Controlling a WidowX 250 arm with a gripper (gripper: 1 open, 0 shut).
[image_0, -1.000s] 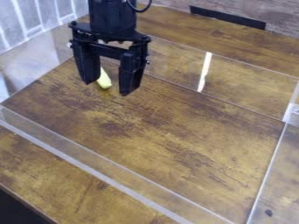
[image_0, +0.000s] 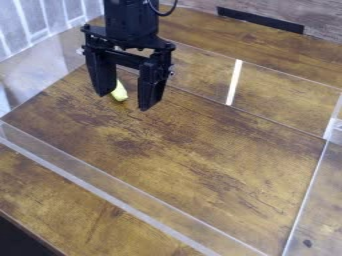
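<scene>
My black gripper (image_0: 126, 82) hangs in the upper left of the camera view, its two wide fingers apart and pointing down, open. A small yellow object (image_0: 118, 92) lies on the wooden floor of the enclosure, seen between the fingers and partly behind the gripper. I cannot tell its exact shape or whether a finger touches it.
Clear plastic walls (image_0: 307, 200) enclose the wooden floor (image_0: 187, 170) on the sides, front and back. The middle and right of the floor are clear. A white strip (image_0: 235, 82) stands at the back wall.
My gripper has shifted slightly to the right since a second ago. The yellow object looks unmoved.
</scene>
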